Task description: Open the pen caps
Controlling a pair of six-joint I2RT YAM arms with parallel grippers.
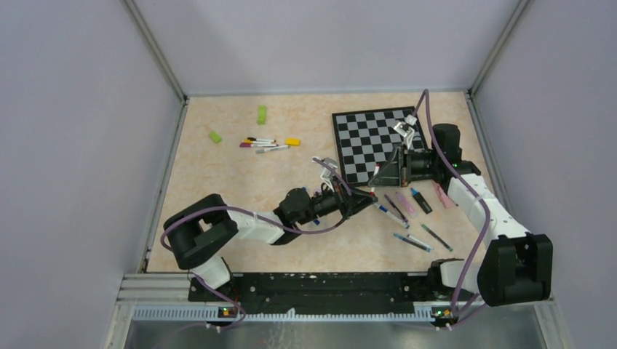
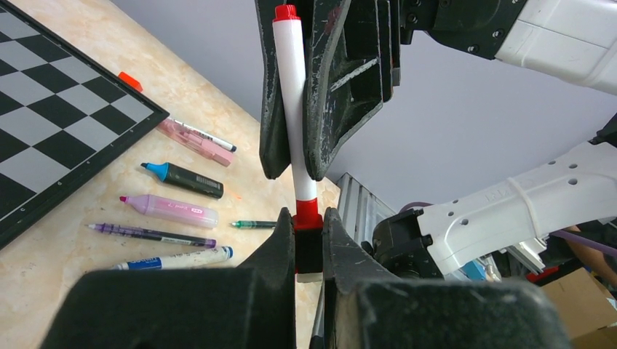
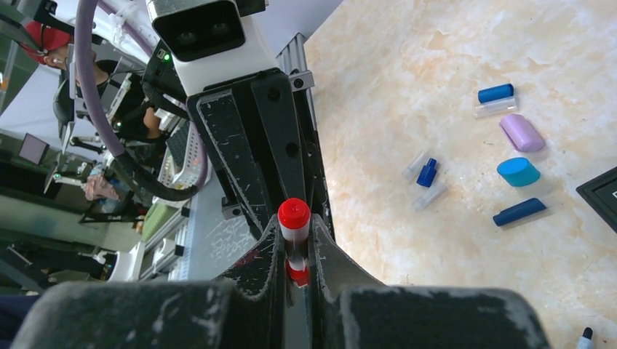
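A white marker with red ends stands upright between my two grippers. Its white body (image 2: 292, 109) is pinched by my right gripper, which is shut on it. Below, my left gripper is shut around the red cap (image 2: 308, 208), partly hidden by the fingers. No gap shows between cap and body in the left wrist view. From the right wrist view the marker's red end plug (image 3: 294, 213) points toward the camera. In the top view both grippers meet just below the checkered board.
Uncapped pens, among them a pink highlighter (image 2: 171, 209) and a black-bodied one (image 2: 185, 179), lie beside the checkered board (image 1: 378, 138). Loose caps, such as a turquoise cap (image 3: 518, 171) and a purple cap (image 3: 522, 132), are scattered. Several markers (image 1: 265, 145) rest at the back left.
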